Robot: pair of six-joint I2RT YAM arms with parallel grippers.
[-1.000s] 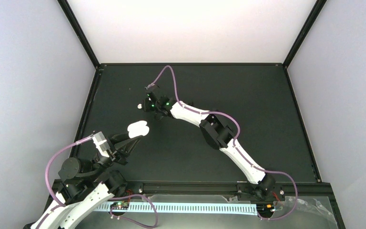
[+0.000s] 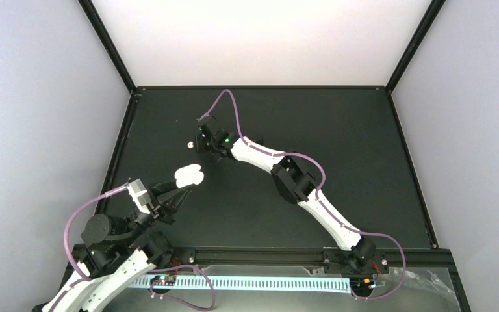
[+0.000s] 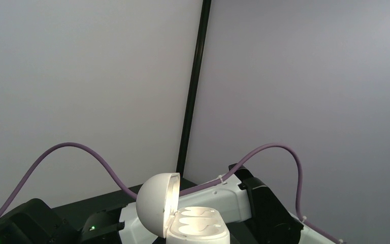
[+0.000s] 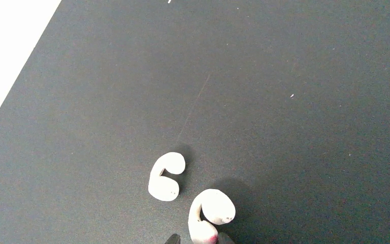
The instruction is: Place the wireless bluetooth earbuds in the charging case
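Observation:
In the top view my left gripper (image 2: pixel 180 190) is shut on the white charging case (image 2: pixel 189 176), held up with its lid raised. The left wrist view shows the case's open slots (image 3: pixel 199 222), empty. On the dark table lie two white earbuds: the farther earbud (image 4: pixel 164 178) is free, while the nearer earbud (image 4: pixel 216 204) has its lower end between the fingertips of my right gripper. Those fingers stand apart; the left fingertip (image 4: pixel 172 239) is clear of the earbud, and the other is close against it, contact unclear.
The dark table (image 2: pixel 338 136) is bare to the right and at the back. A pale wall (image 4: pixel 5 46) borders the table at the upper left of the right wrist view. Purple cables (image 2: pixel 312 159) loop along both arms.
The left arm and the case have stayed still.

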